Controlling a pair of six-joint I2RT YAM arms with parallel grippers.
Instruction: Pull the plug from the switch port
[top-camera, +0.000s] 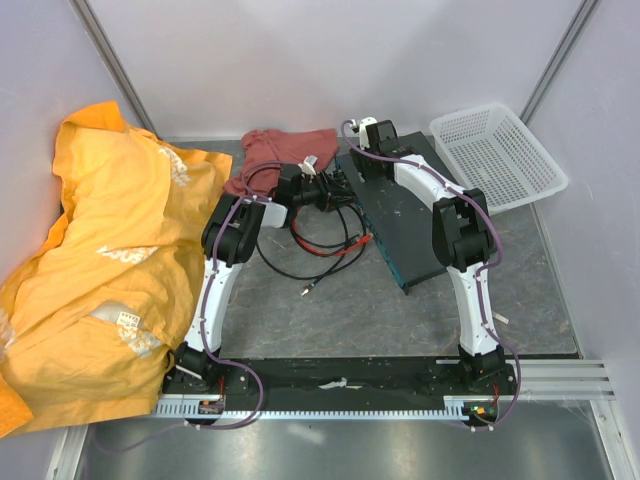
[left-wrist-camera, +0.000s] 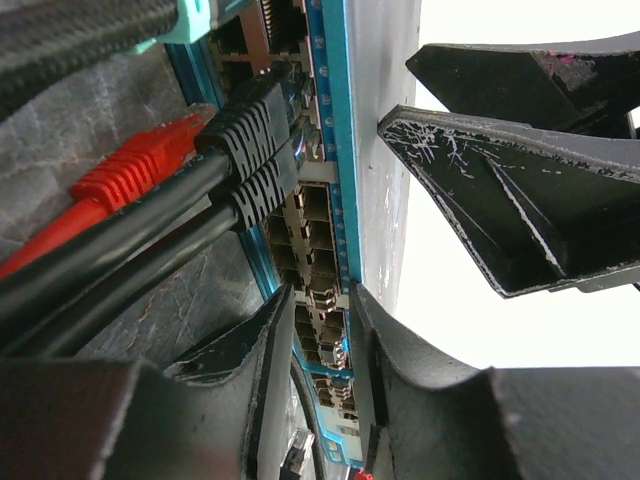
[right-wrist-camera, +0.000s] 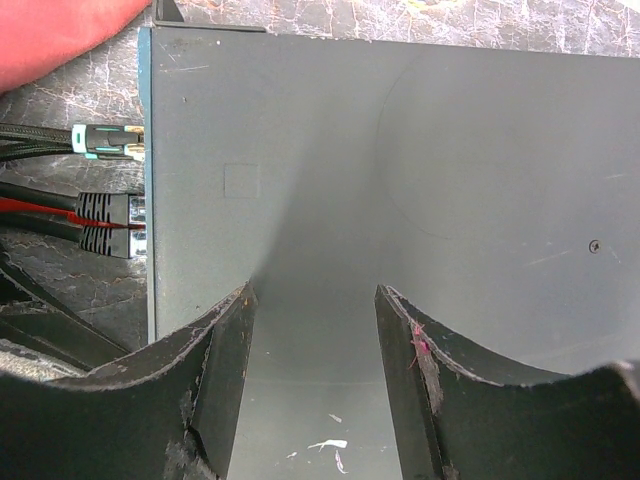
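The dark flat switch (top-camera: 400, 215) lies right of centre, its ported front facing left. Black plugs (left-wrist-camera: 255, 130) sit in ports there, a red plug (left-wrist-camera: 135, 165) beside them. One more plug, with a teal band (right-wrist-camera: 90, 140), enters the front farther back. My left gripper is open at the port face, nothing between its fingers; empty ports (left-wrist-camera: 315, 225) show just past the tips. Over the switch's grey top stands my right gripper, its fingers apart with only the bare cover between them. The arms partly hide the plugs from above.
Looped black and red cables (top-camera: 335, 245) lie left of the switch, one loose plug (top-camera: 306, 291) on the grey table. A red cloth (top-camera: 285, 146) is behind them, a white basket (top-camera: 500, 155) back right, an orange cloth (top-camera: 120, 270) far left. The front table is clear.
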